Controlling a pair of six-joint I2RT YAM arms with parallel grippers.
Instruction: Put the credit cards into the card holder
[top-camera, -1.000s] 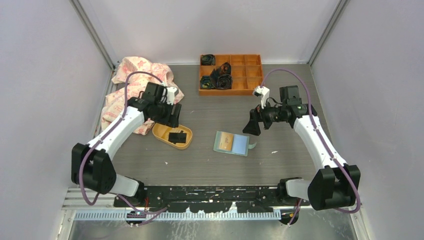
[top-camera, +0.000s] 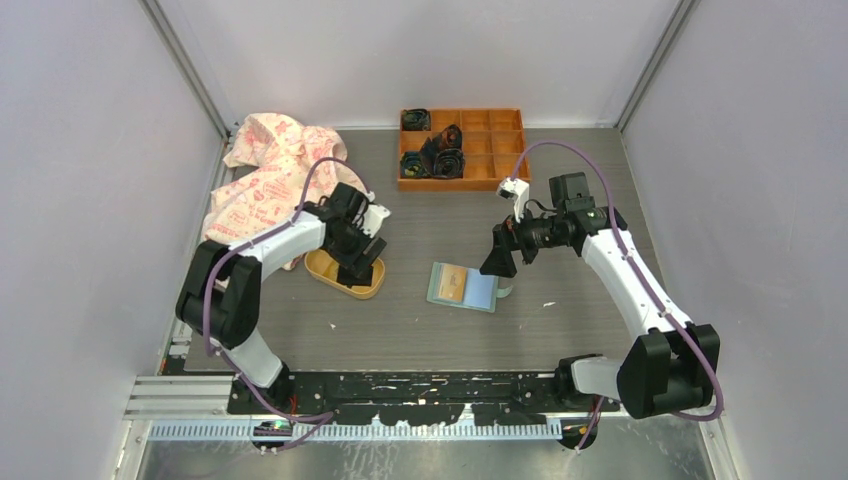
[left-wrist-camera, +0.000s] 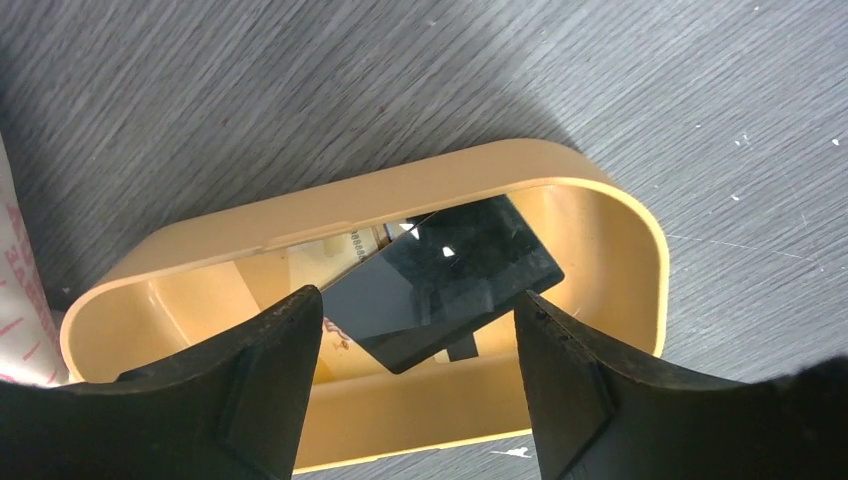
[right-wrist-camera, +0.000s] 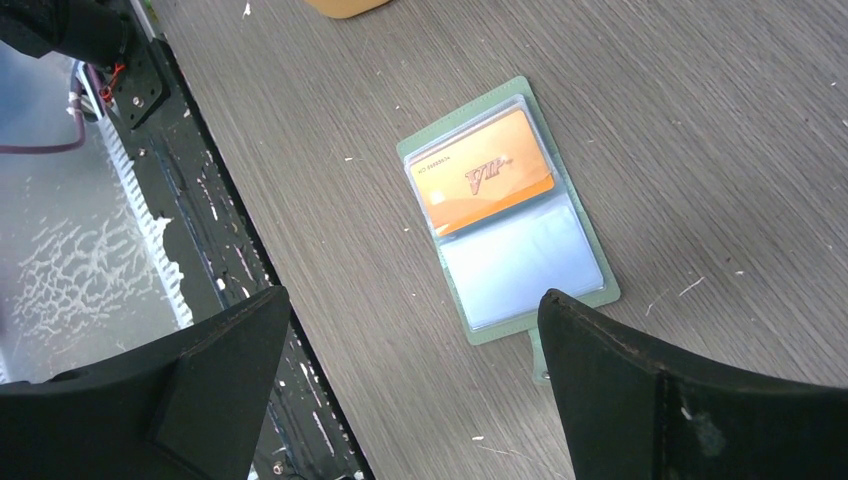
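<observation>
Inside the yellow oval tray (left-wrist-camera: 600, 200) lies a glossy black card (left-wrist-camera: 440, 280), tilted across other cards that it partly covers. My left gripper hovers over the tray, its fingers apart and nothing gripped between them. In the top view that gripper (top-camera: 364, 262) hides part of the tray. The card holder (top-camera: 462, 287) lies flat on the table, green-edged, with an orange VIP card (right-wrist-camera: 483, 172) on one half and a pale blue panel (right-wrist-camera: 522, 262) on the other. Close to the holder's right side, my right gripper (top-camera: 500, 268) stands open and empty.
A wooden compartment box (top-camera: 490, 150) with rolled dark items (top-camera: 442, 155) stands at the back. Crumpled pink patterned cloth (top-camera: 275, 170) lies behind the tray at left. Bare table (top-camera: 410, 235) separates tray and holder.
The left arm has swung right and toward the front, bringing its gripper over the tray and the black card. My right arm has shifted only slightly left.
</observation>
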